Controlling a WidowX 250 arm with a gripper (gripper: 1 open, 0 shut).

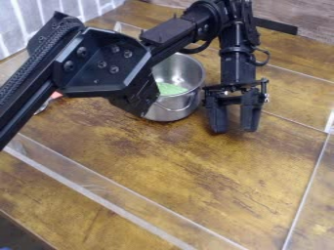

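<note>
A silver metal pot (181, 76) with something light green inside stands on the wooden table, partly hidden behind the black arm. My gripper (233, 115) points down just to the right of the pot, low over the table, its two black fingers apart with nothing visible between them.
The wooden table (170, 195) is bare in the front and to the right, crossed by pale lines. A small reddish item behind the arm at the left is mostly hidden. A white brick wall is at the back left.
</note>
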